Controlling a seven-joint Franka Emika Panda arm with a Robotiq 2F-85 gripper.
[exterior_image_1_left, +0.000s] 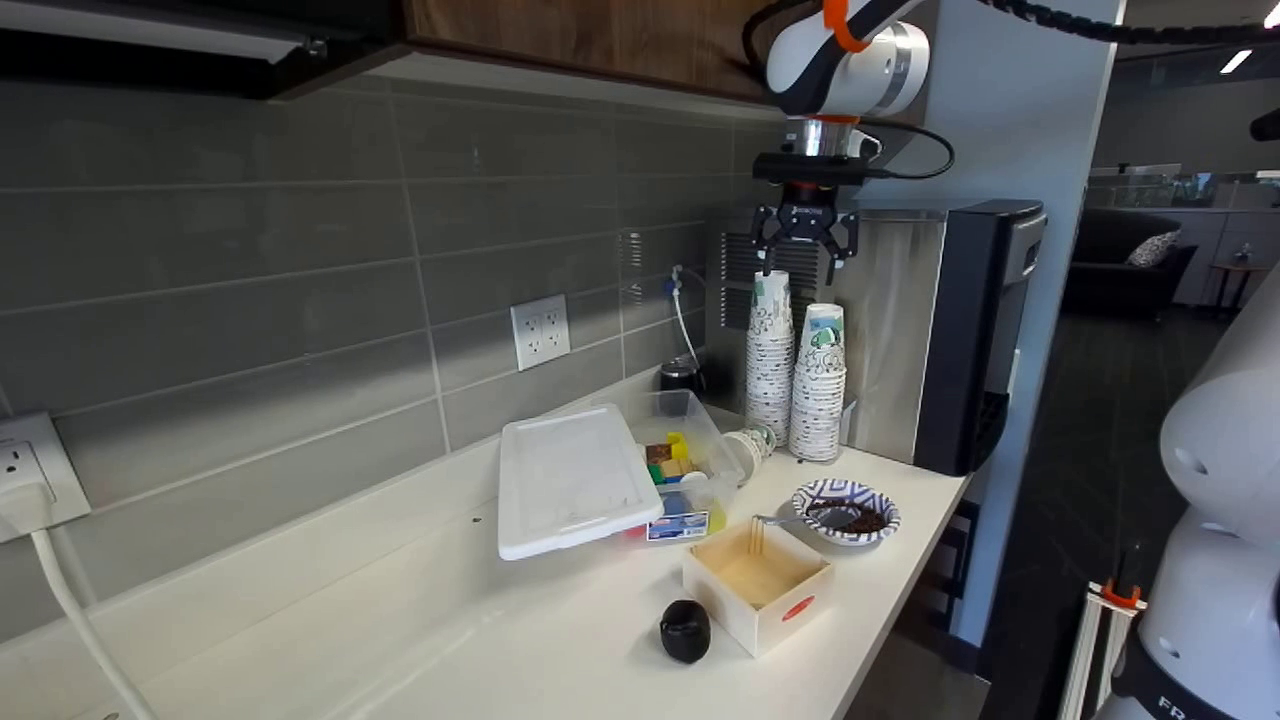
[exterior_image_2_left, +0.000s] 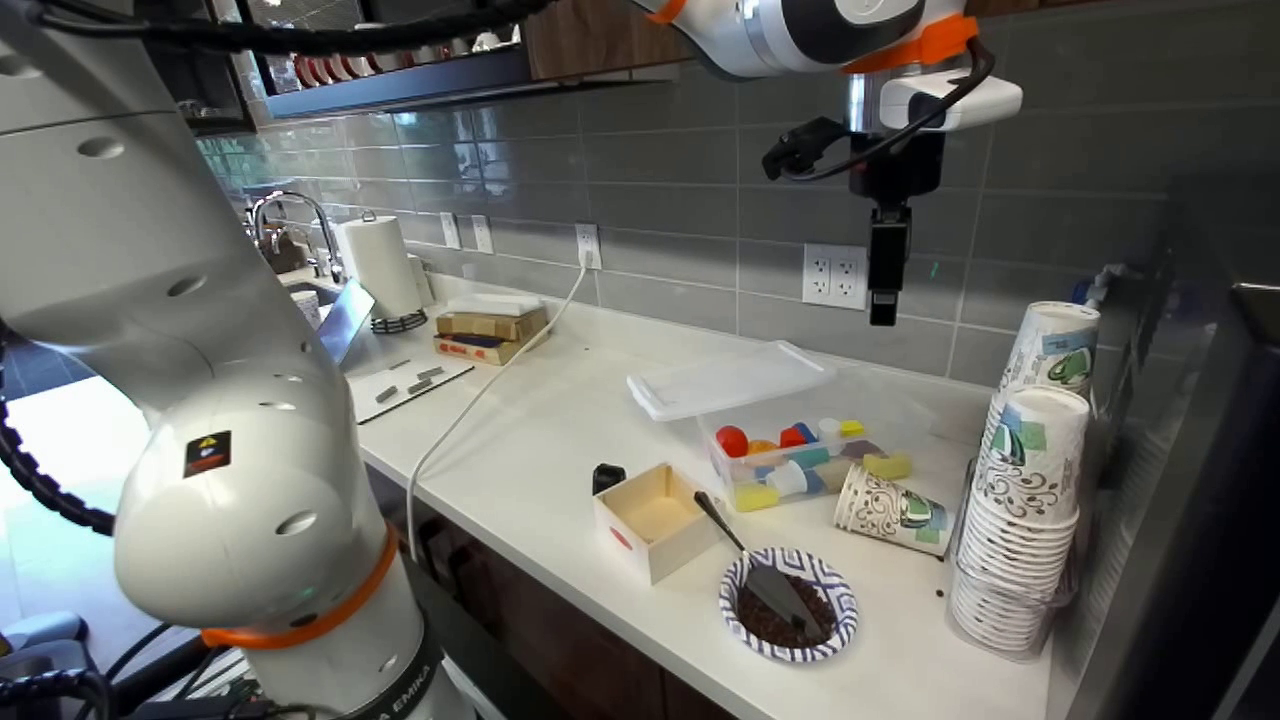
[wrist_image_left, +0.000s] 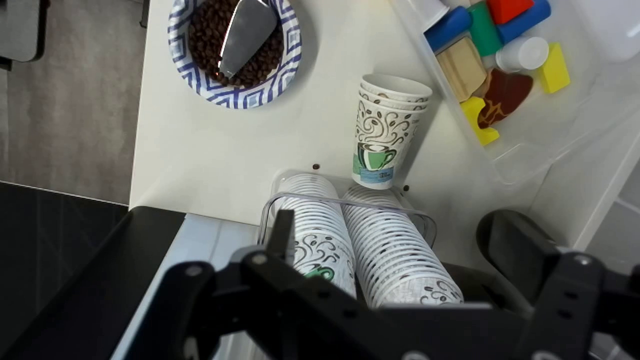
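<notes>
High over the counter, my gripper (exterior_image_1_left: 798, 274) stands open with nothing between its fingers. In exterior view 1 it appears above two tall stacks of patterned paper cups, a taller left stack (exterior_image_1_left: 769, 360) and a shorter right stack (exterior_image_1_left: 818, 390). The wrist view shows both stacks rising toward the gripper inside a clear wire-like holder (wrist_image_left: 384, 207). A few nested cups (wrist_image_left: 384, 135) lie on their side on the counter beside the stacks. A blue-and-white patterned bowl (exterior_image_2_left: 734, 606) holds dark coffee beans (exterior_image_2_left: 768, 622) and a black-handled scoop (exterior_image_2_left: 786, 596).
A clear bin (exterior_image_1_left: 720, 450) of colourful toy blocks, its white lid (exterior_image_1_left: 576, 480) askew, sits near the wall. A pale wooden box (exterior_image_2_left: 654, 522) and a small black object (exterior_image_1_left: 685, 631) are close by. The steel-and-black machine (exterior_image_1_left: 960, 336) borders the cups. Counter just left of the box holds the small black object.
</notes>
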